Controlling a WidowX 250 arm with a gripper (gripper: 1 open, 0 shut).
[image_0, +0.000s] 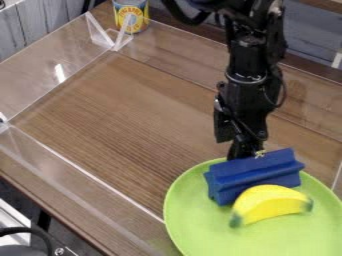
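My black gripper (243, 150) hangs down over the back of a green plate (214, 232), just behind a blue block (251, 172). Its lower tips are partly hidden by the block; the fingers are open. A yellow banana (270, 204) lies on the plate in front of the block, at its right half.
A wooden tabletop (120, 120) is clear to the left, edged by clear plastic walls. A can (131, 16) stands at the back left. A dark cable runs at the lower left.
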